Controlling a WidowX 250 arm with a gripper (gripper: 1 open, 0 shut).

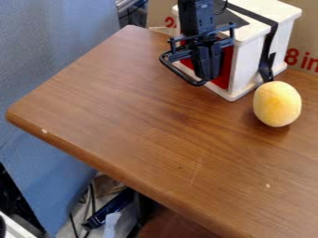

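Note:
My dark gripper [204, 65] hangs at the top middle of the view, in front of a white box [245, 72] with a red panel and a black strap. Its fingers point down beside the red part; whether they are open or shut is hard to see. A yellow-orange round fruit-like object [277, 104] rests on the wooden table [137, 130] to the right, in front of the box, apart from the gripper.
The left and front of the tabletop are clear. A blue-grey surface [37, 93] lies beyond the table's left edge, with cables and clutter below it. Cardboard [299, 46] with red print stands behind at the right.

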